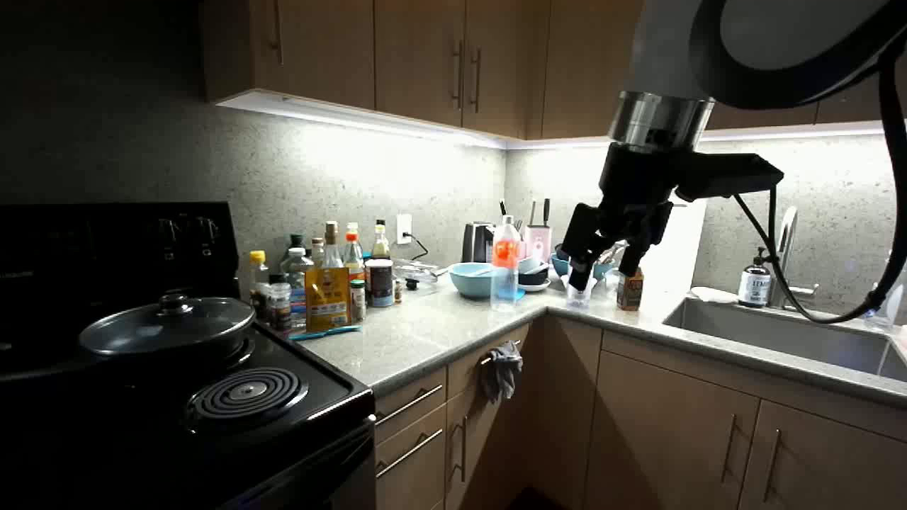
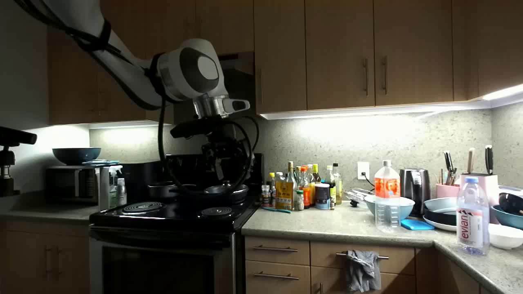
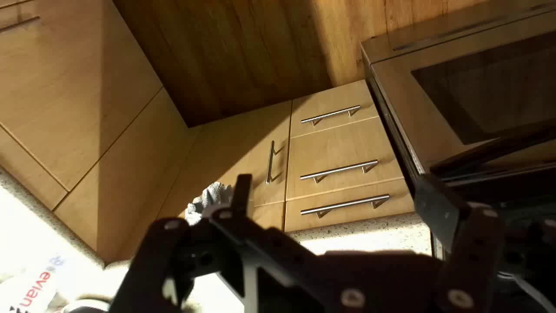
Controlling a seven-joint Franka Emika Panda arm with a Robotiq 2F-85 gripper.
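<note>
My gripper is open, its two fingers wide apart and only drawers and countertop visible beyond the gap. In exterior view 1 the gripper hangs at the upper right, pointing down, with the corner counter behind it in that view. Exterior view 2 has the arm at the left, its gripper dark against the stove and hard to make out. A grey cloth is draped over a drawer handle; part of this cloth shows beside the left finger in the wrist view.
The stove carries a lidded pan. Several bottles and jars crowd the back counter near an orange-labelled bottle and a light blue bowl. An evian bottle stands at the right. The sink lies beyond the corner.
</note>
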